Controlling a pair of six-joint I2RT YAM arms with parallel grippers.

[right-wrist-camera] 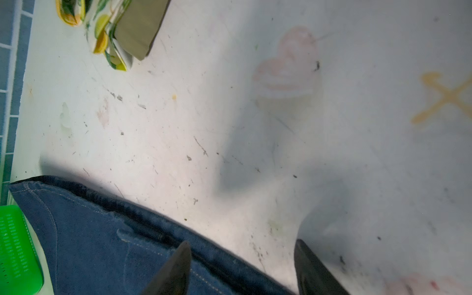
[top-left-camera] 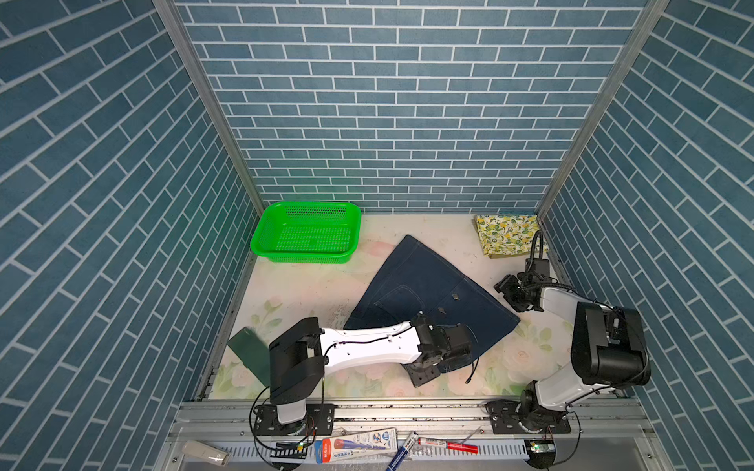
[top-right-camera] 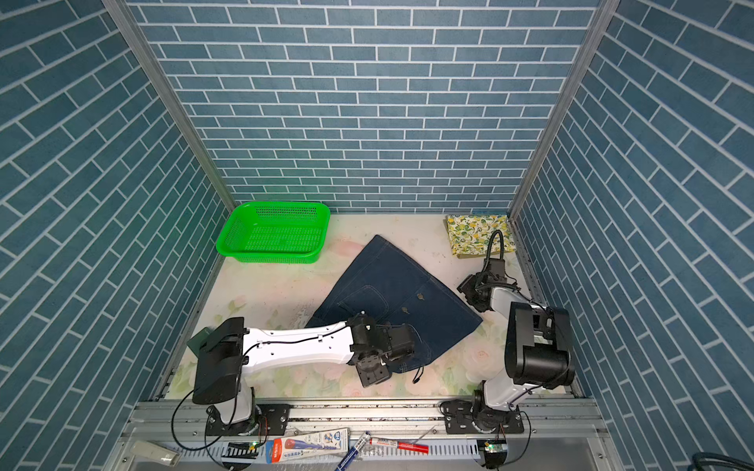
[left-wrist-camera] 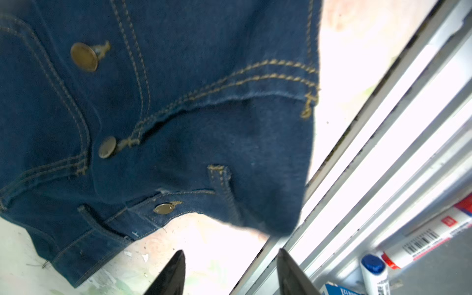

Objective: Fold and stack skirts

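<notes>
A dark blue denim skirt [top-left-camera: 428, 274] lies spread and askew on the table, one corner towards the back wall. Its brass buttons and stitched pockets show close up in the left wrist view, with the skirt's waistband [left-wrist-camera: 147, 209] wavy. Over the skirt's front part hangs my left gripper, part open, nothing between its fingers; the cloth lies beyond its tips. My right gripper is open just right of the skirt, and the skirt's edge [right-wrist-camera: 216, 250] passes under its left finger. A folded lemon-print skirt [top-left-camera: 509, 235] sits at the back right.
A green basket [top-left-camera: 308, 231] stands empty at the back left. A dark green flat object [top-left-camera: 249, 353] lies at the left, partly behind my left arm. Markers [top-left-camera: 447, 446] and a box lie past the metal front rail.
</notes>
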